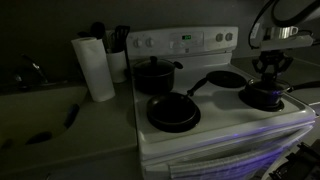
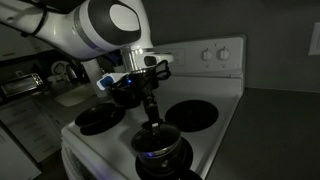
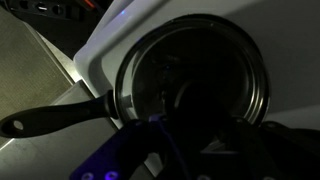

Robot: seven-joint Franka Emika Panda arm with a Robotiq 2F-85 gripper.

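A small dark pan [image 2: 158,150] with a glass lid [image 3: 150,75] sits at the front right burner of the white stove. Its long black handle [image 3: 50,119] reaches left in the wrist view. My gripper [image 2: 153,122] points down over the middle of the lid, its fingers shut on what looks like the dark lid knob. Darkness hides the exact contact in the wrist view. In exterior view 1 the gripper [image 1: 270,74] stands directly above the pan [image 1: 263,96].
A black frying pan [image 1: 173,112] rests on the front left burner, a lidded black pot [image 1: 154,75] behind it. Paper towels [image 1: 96,69] stand on the counter left of the stove.
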